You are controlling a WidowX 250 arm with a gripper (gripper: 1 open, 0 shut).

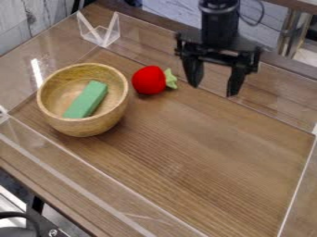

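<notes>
My gripper (pixel 216 69) is at the top centre right, above the wooden table, open. To its left lies a red round object (pixel 147 81) with a small green part on its right side. A wooden bowl (pixel 111 118) at the left holds a green oblong object (pixel 87 98).
A clear plastic item (pixel 99 28) sits near the back left. The front and right of the table (pixel 198 176) are bare. A dark cable or part shows at the bottom left corner.
</notes>
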